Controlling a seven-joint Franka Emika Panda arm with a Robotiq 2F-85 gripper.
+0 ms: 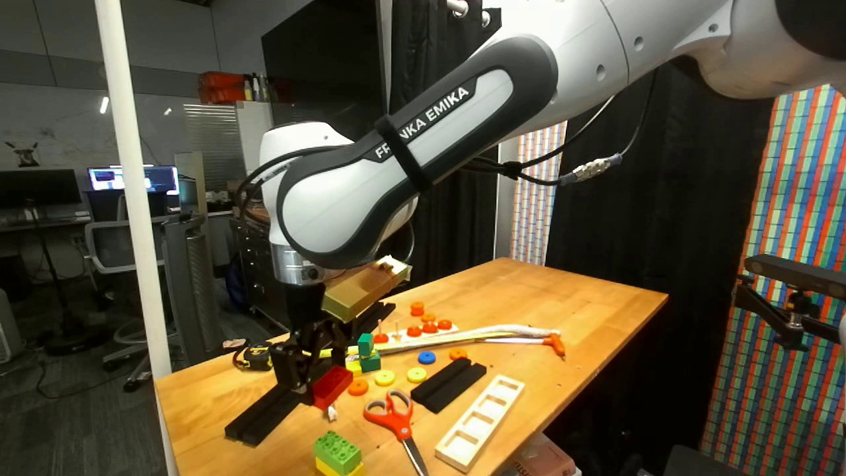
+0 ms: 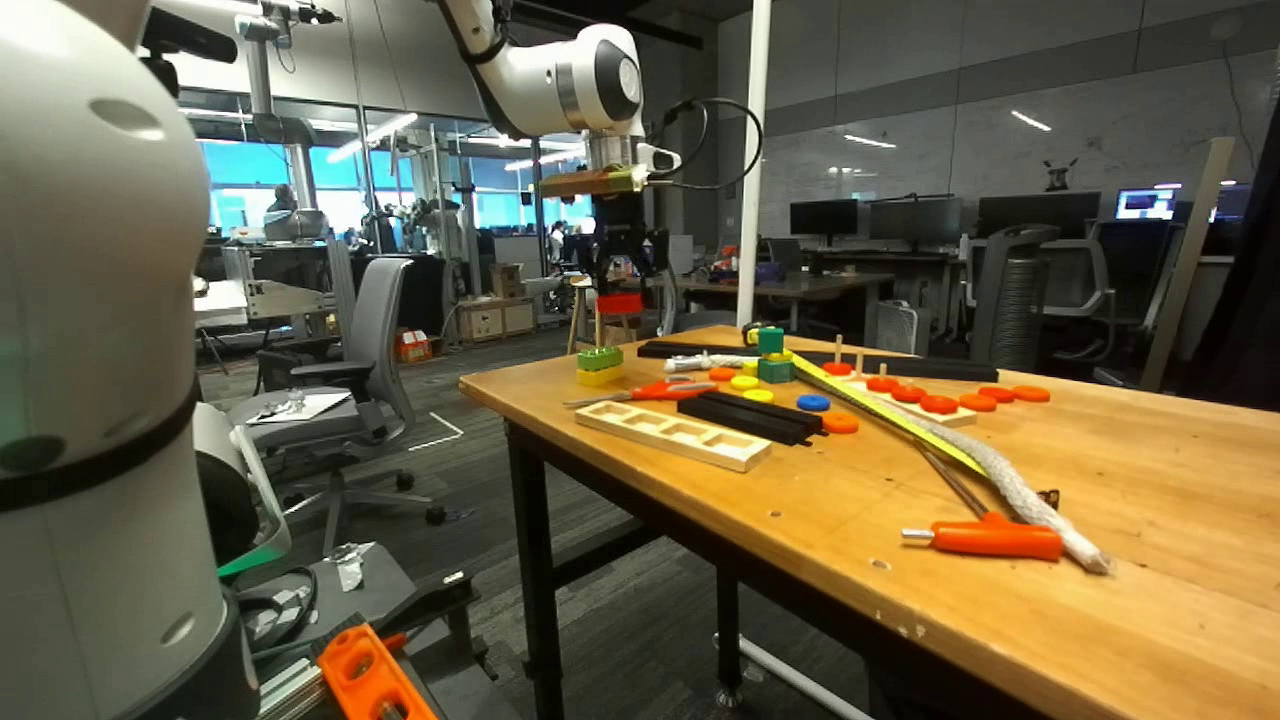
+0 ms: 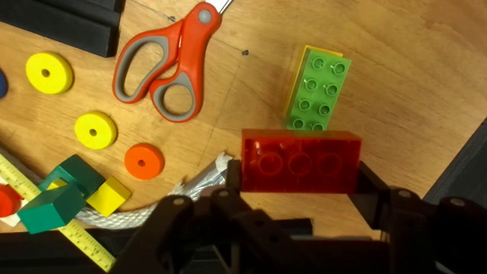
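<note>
A red brick (image 3: 300,164) is gripped at its two ends by my gripper, which is shut on it; exterior view 1 shows the red brick (image 1: 332,386) held above the table. The wrist view looks into the brick's hollow side, where round tubes show. Beyond it, lower down on the table, a green brick (image 3: 318,89) sits on a yellow one (image 3: 293,86), its studs facing up. In exterior view 2 the green brick (image 2: 600,358) is near the table's corner, and the red brick (image 2: 620,302) hangs above it with a clear gap.
Orange-handled scissors (image 3: 194,59) lie beside the brick stack. Yellow rings (image 3: 95,130), an orange ring (image 3: 144,161) and green blocks (image 3: 52,207) are spread farther off. A wooden tray (image 1: 480,420) and a black bar (image 1: 449,384) also rest on the table.
</note>
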